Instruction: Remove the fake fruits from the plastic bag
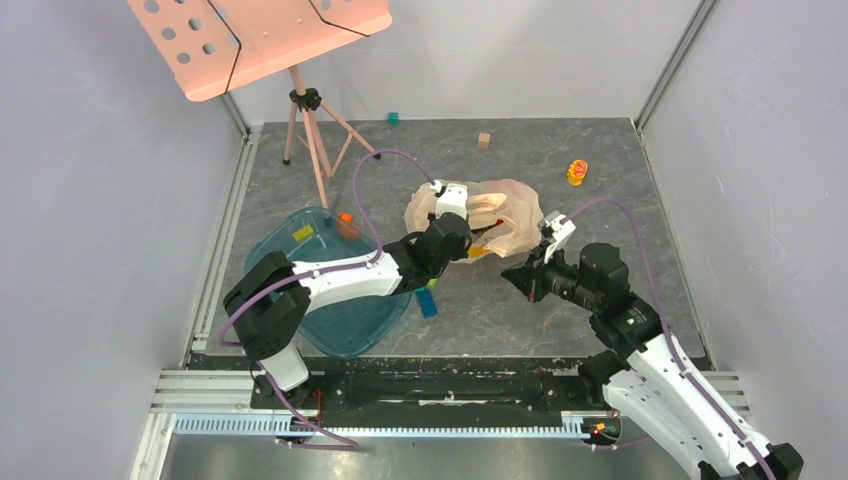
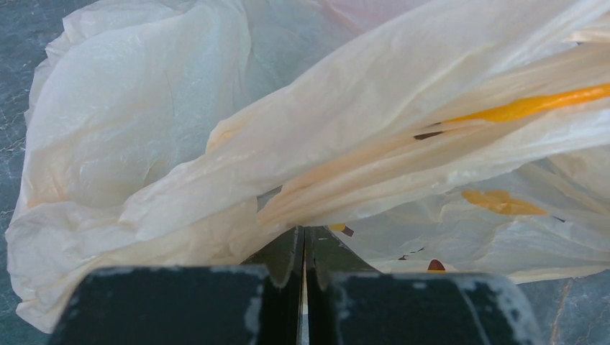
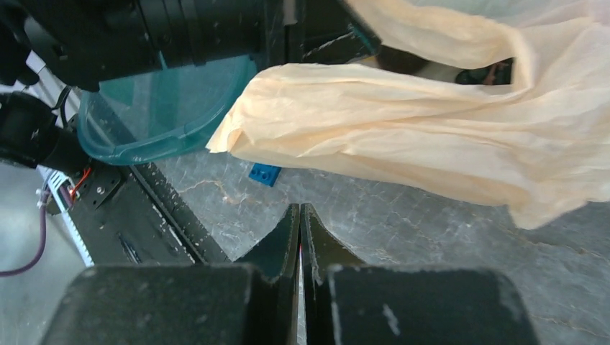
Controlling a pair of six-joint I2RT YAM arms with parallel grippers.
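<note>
The pale, crumpled plastic bag (image 1: 515,215) lies mid-floor with its folds raised. Orange-yellow print (image 1: 478,251) shows at the bag's near side. In the left wrist view, an orange print (image 2: 532,108) peeks between folds, and another orange shape (image 2: 503,202) lies lower in the bag. Shut, my left gripper has its fingertips against gathered film; whether any film is pinched cannot be made out. My right gripper is shut and empty over bare floor, clear of the bag's near right side. Much of the bag's inside is hidden.
A teal tub (image 1: 262,245) stands at the left under my left arm, with a yellow piece (image 1: 303,233) in it. Near its right rim lies a blue block (image 1: 428,303). Farther back are a red-and-yellow can (image 1: 577,172), a wooden cube (image 1: 484,140) and a tripod (image 1: 310,140).
</note>
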